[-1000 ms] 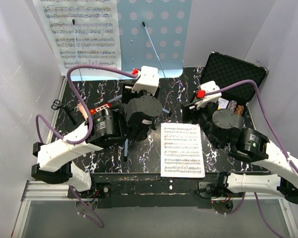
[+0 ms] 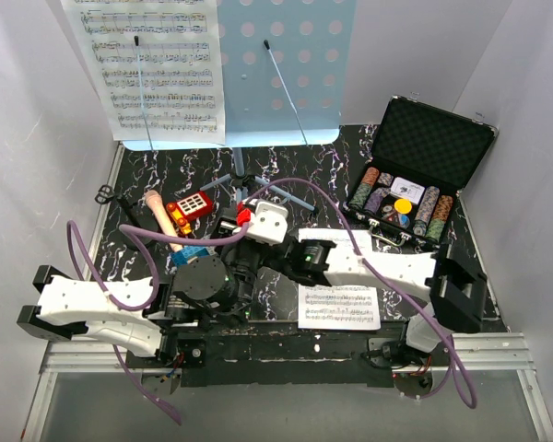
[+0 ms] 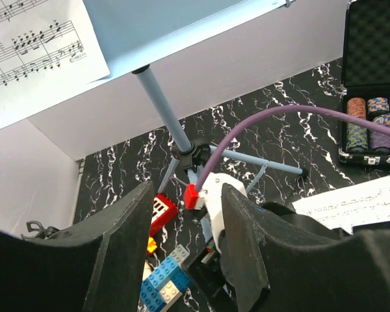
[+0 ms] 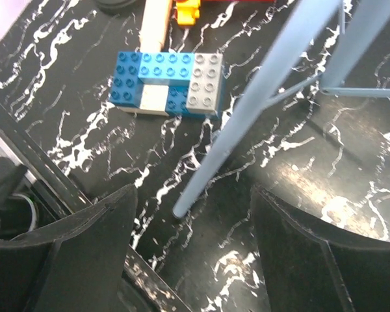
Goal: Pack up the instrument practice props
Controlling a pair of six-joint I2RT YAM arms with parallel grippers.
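The blue music stand (image 2: 286,74) holds sheet music (image 2: 147,83); its legs (image 4: 240,123) reach over the marble table. A blue building-brick piece (image 4: 166,84), a pink microphone (image 2: 157,212) and a red toy (image 2: 194,205) lie at the left. My left gripper hangs above them, fingers apart with nothing seen between. My right gripper is low at the centre, open around the space by a stand leg, which appears between and beyond its fingertips; whether it touches is unclear. The two arms overlap in the top view.
An open case of poker chips (image 2: 396,203) stands at the back right. Loose sheet music (image 2: 338,308) lies at the front centre right. A black stand (image 2: 120,212) is at the far left, near the wall.
My right arm has swept left to the middle, beside and under the left one. My left arm has shifted leftward and lower in the top view.
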